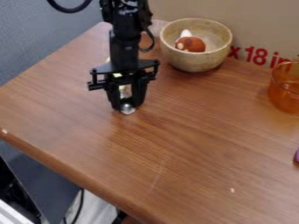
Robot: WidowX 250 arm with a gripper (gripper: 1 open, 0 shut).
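Observation:
My black gripper (125, 98) is lowered to the wooden table at the upper left of the camera view. A small shiny silver object (128, 108) sits at its fingertips, partly hidden by them, with something pale behind the gripper. Whether the fingers are closed on it I cannot tell.
A pale bowl (187, 57) holding a brown round item and a white one stands behind and right. An orange translucent container (284, 92) is at the right edge, with a purple object (295, 156) below it. The table's front and middle are clear.

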